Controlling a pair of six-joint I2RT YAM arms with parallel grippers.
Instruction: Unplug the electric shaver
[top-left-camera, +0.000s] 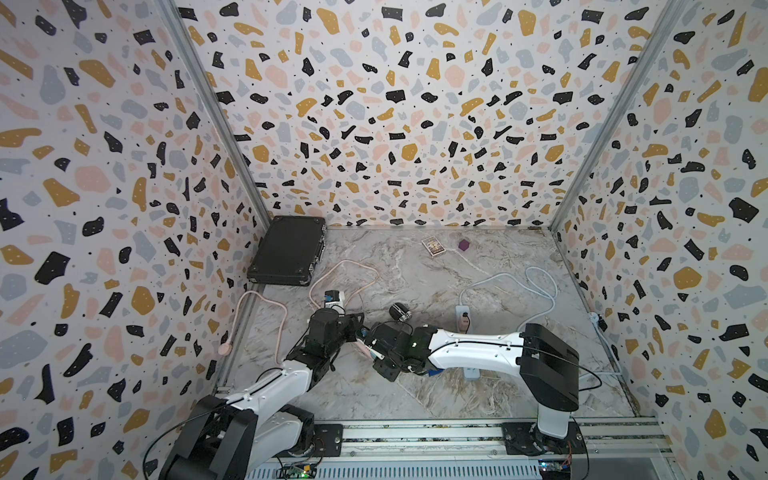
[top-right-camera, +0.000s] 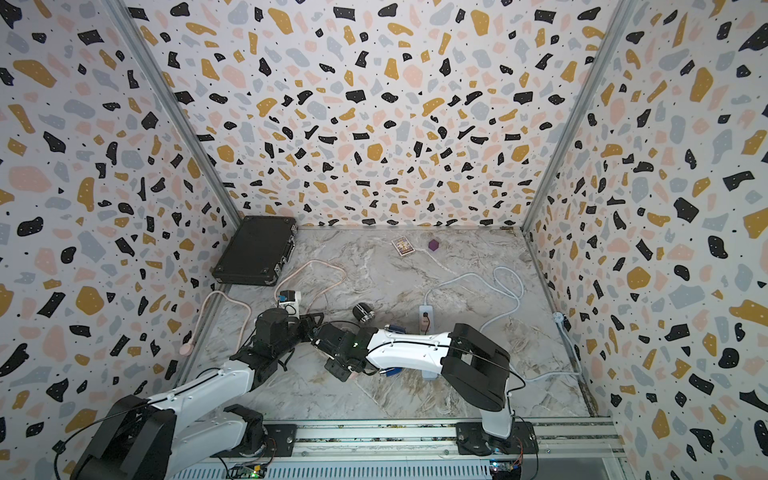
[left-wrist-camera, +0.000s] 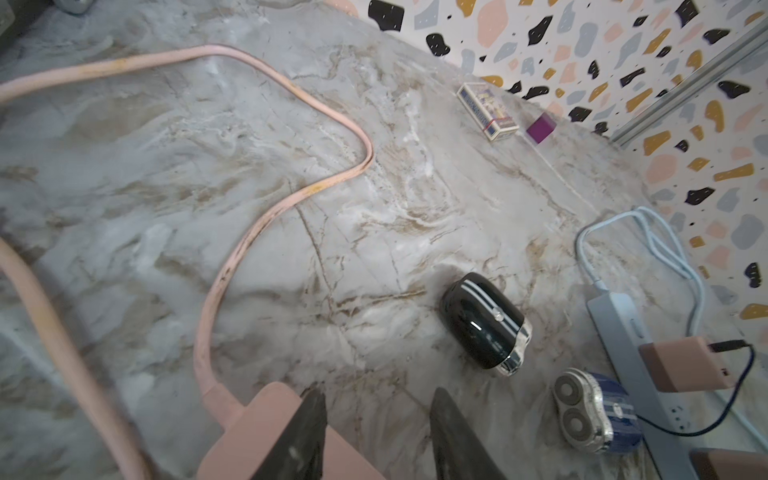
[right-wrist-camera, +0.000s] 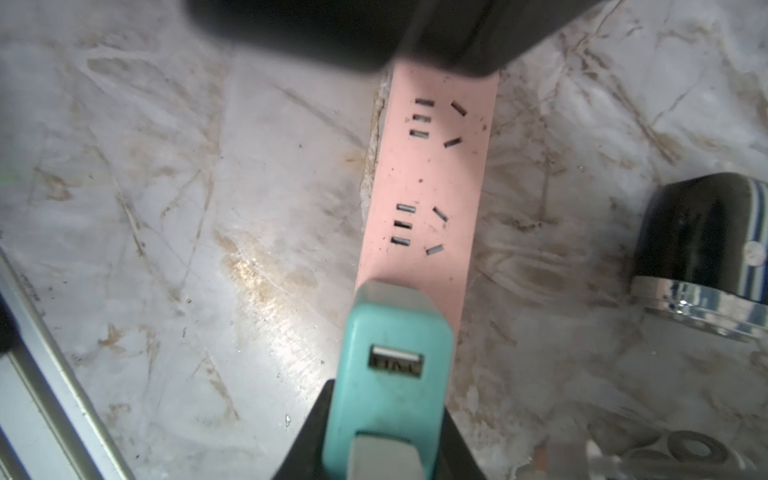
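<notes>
In the right wrist view a teal adapter (right-wrist-camera: 392, 336) with a USB slot stands on the pink power strip (right-wrist-camera: 428, 168), a pale plug (right-wrist-camera: 384, 460) at its near end. My right gripper has one finger on each side of this adapter; whether they press on it cannot be told. The left gripper is open, and nothing sits between its fingertips near the pink strip's end (left-wrist-camera: 276, 424). A blue two-headed shaver (left-wrist-camera: 596, 412) lies beside the light-blue power strip (left-wrist-camera: 628, 328), a thin black cord running toward a pinkish adapter (left-wrist-camera: 680, 365) on that strip.
A black shaver-like object (left-wrist-camera: 484, 320) lies on the marble between the strips. At the back are a card box (top-left-camera: 433, 245) and a purple block (top-left-camera: 464, 245). A dark case (top-left-camera: 288, 249) stands back left. Both arms meet closely over the pink strip.
</notes>
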